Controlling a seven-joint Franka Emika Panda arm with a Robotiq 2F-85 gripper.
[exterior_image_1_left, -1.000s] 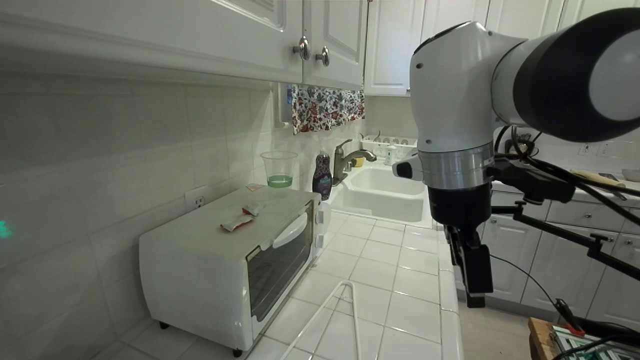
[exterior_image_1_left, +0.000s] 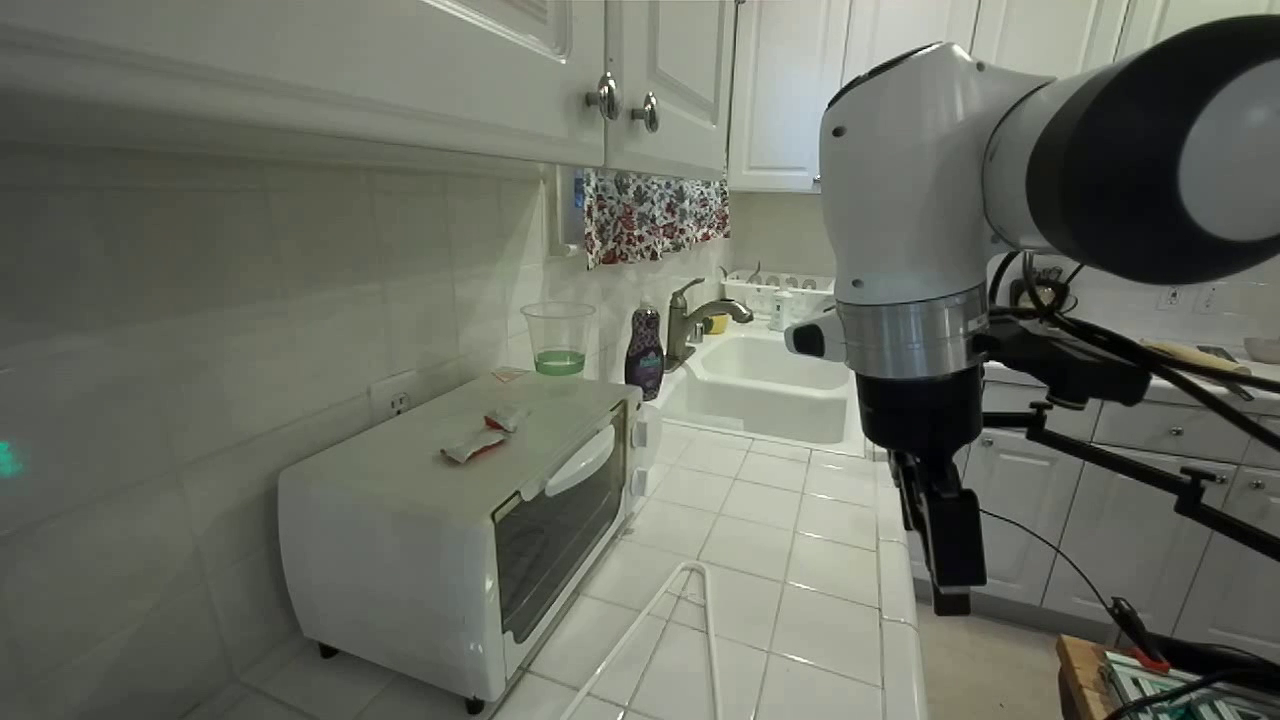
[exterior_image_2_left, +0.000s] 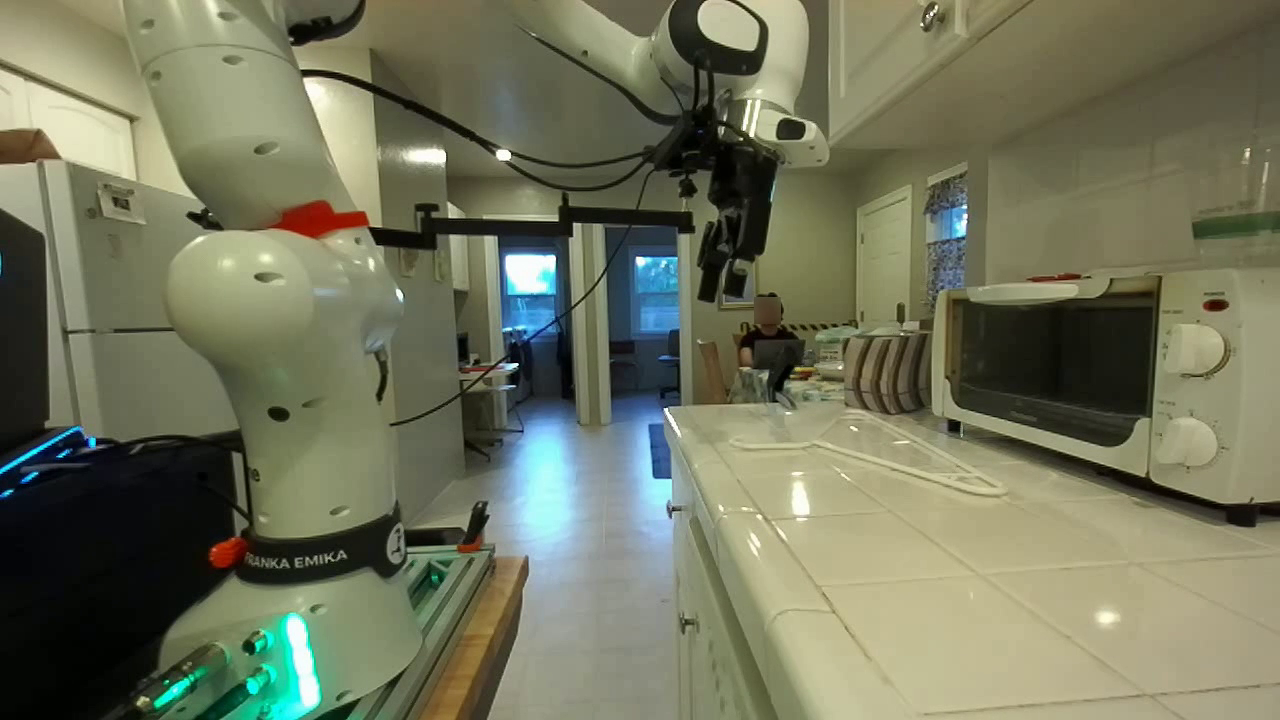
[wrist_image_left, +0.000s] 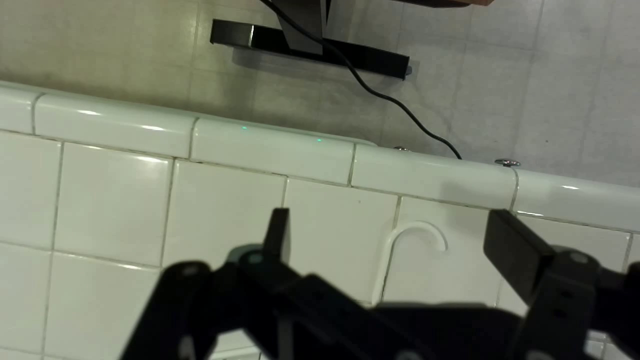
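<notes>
My gripper hangs in the air over the counter's front edge, its fingers spread wide apart with nothing between them. A white hanger (wrist_image_left: 384, 264) lies flat on the tiles below; its hook shows between the fingers in the wrist view, well beneath them. Exterior view 2 shows more of the hanger (exterior_image_2_left: 972, 482), its triangular body reaching toward the toaster oven. Only one end of its body (exterior_image_1_left: 710, 624) appears in exterior view 1. From that side the gripper (exterior_image_1_left: 948, 588) is to the right of the hanger and higher.
A white toaster oven (exterior_image_1_left: 396, 528) with its door shut stands against the wall, carrying small packets (exterior_image_1_left: 474, 445) and a clear cup (exterior_image_1_left: 559, 330). Behind it are a soap bottle (exterior_image_1_left: 644, 354) and the sink (exterior_image_1_left: 768, 402). Cupboards overhang the oven. Tiles toward the sink are bare.
</notes>
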